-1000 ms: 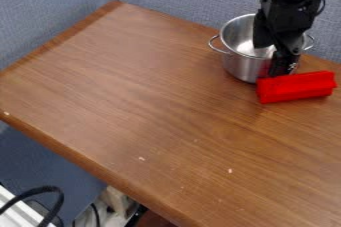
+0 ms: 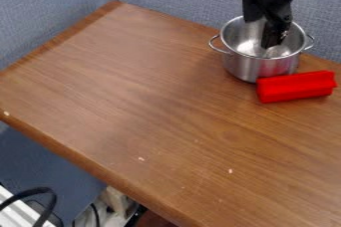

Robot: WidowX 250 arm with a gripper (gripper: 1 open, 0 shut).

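A steel pot with two side handles stands at the back right of the wooden table. My black gripper hangs over the pot's mouth, its fingers open, reaching down at or just inside the rim. Directly in front of the pot, toward the right, lies a red bar-shaped object. Whether anything is inside the pot cannot be seen clearly.
The wooden table is bare across its left and front. Padded grey-blue walls border it at the back and left. Cables and white hardware lie off the table at the lower left.
My gripper has risen and shifted back and to the left, away from the red object to over the pot. The pot and red object look unmoved.
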